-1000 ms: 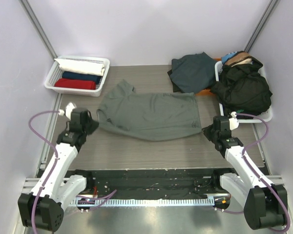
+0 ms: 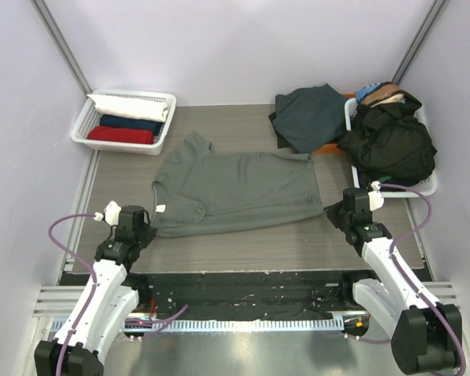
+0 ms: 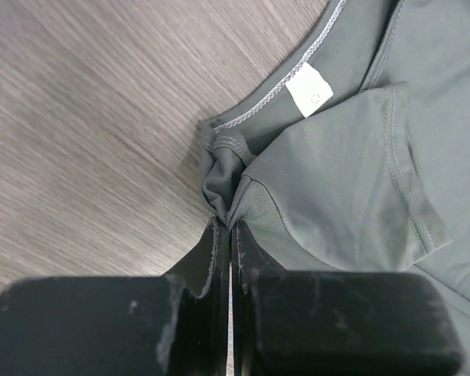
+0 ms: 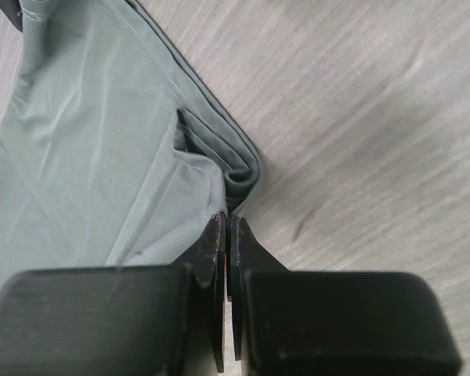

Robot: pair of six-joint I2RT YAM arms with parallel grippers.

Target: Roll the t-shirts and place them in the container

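A grey-green t-shirt (image 2: 243, 184) lies spread on the wooden table (image 2: 274, 251), its near edge folded between the two grippers. My left gripper (image 2: 151, 229) is shut on the shirt's near-left corner; in the left wrist view the bunched cloth (image 3: 227, 172) runs into the fingertips (image 3: 229, 223), beside a white label. My right gripper (image 2: 329, 211) is shut on the near-right corner, where layered cloth (image 4: 196, 172) meets its fingertips (image 4: 229, 219) in the right wrist view.
A white basket (image 2: 82, 133) at back left holds white, navy and red rolls. Dark folded cloths (image 2: 309, 113) lie at back right, beside a basket piled with clothes (image 2: 388, 145). The table's front strip is clear.
My left gripper has moved toward the table's front, drawing the shirt's left corner down and straightening its near edge. The right gripper has stayed almost still.
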